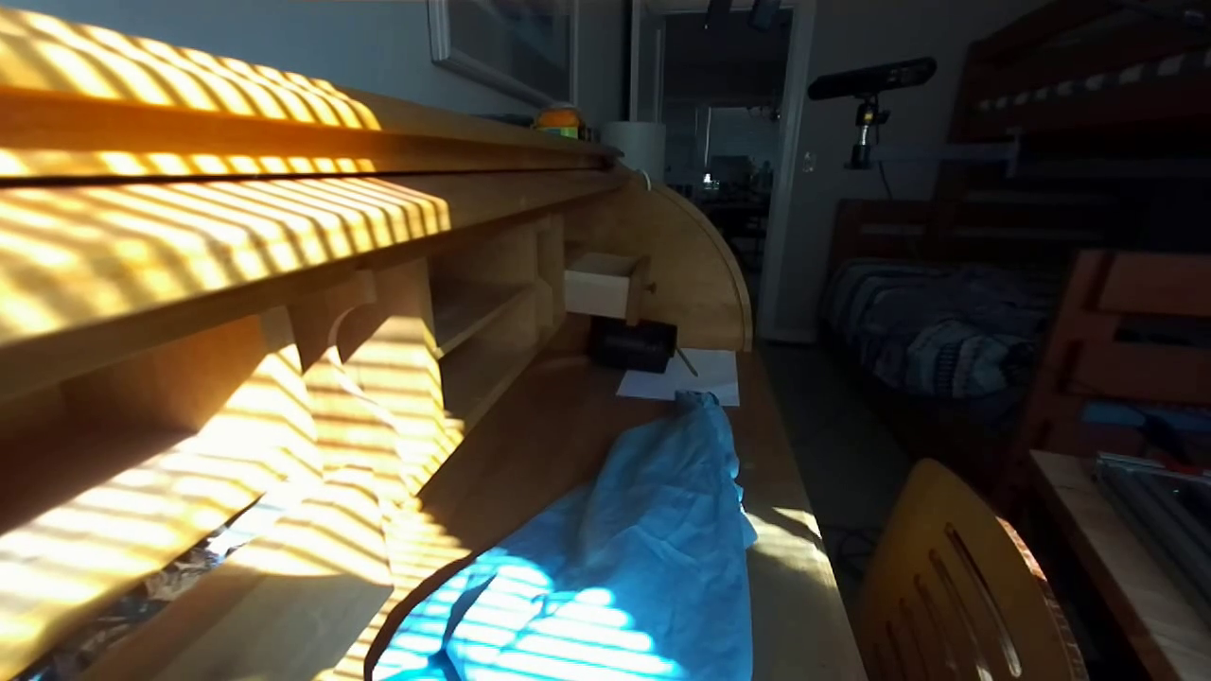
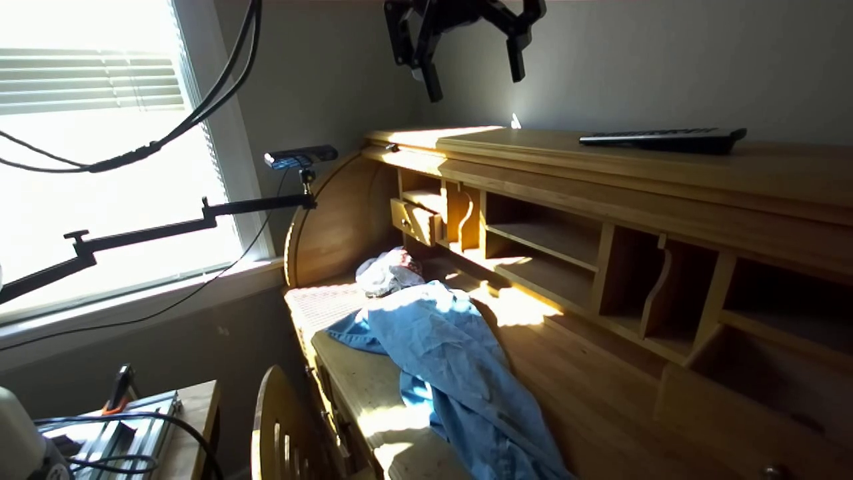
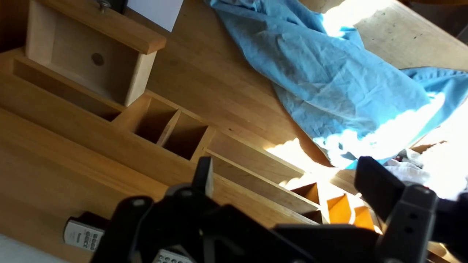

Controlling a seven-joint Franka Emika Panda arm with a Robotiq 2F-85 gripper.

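Above the top of a wooden roll-top desk, my gripper hangs open, with nothing between its fingers in exterior view 2. In the wrist view its two dark fingers stand wide apart over the desk's upper ledge and cubbies. A crumpled blue cloth lies across the desk's work surface, partly sunlit; in the wrist view the same cloth is well beyond the fingertips. One small drawer sticks out at the far end in exterior view 1. Only the tips of my gripper's fingers are in sight there.
On the desk's top rest a black keyboard-like device and a grey remote. A black object and white paper lie near the far end. A camera arm reaches in by the window. Bare wood lies beside the cloth.
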